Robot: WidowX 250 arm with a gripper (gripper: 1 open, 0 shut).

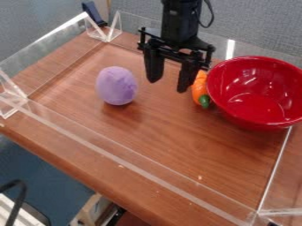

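Observation:
My black gripper (169, 74) hangs over the back middle of the wooden surface, fingers pointing down and spread apart, nothing visible between them. Right of it an orange carrot (200, 86) with a green end lies against a large red bowl (255, 92), partly behind my right finger. A purple ball-like object (116, 85) sits on the left part of the surface.
Clear plastic walls (126, 140) border the wooden surface (160, 159) on its sides. The front and middle of the surface are free. The bowl takes up the back right.

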